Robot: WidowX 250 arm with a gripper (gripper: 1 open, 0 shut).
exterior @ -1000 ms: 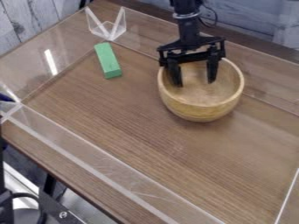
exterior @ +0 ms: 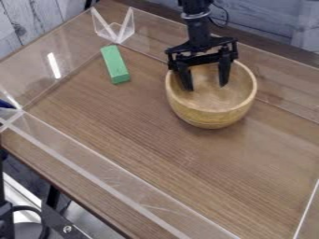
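Observation:
A wide wooden bowl (exterior: 212,105) sits on the tabletop right of centre. My black gripper (exterior: 204,71) hangs from the top over the back half of the bowl, open, its fingers reaching down inside the rim. I see nothing held between the fingers; the bowl's floor behind them is partly hidden.
A green block (exterior: 115,63) lies on the table to the left of the bowl. A clear V-shaped plastic piece (exterior: 112,22) stands at the back left. The front of the wooden table (exterior: 149,187) is clear; black cables show at the lower left edge.
The bowl has shifted slightly to the left since about a second ago, and my gripper has moved a little with it.

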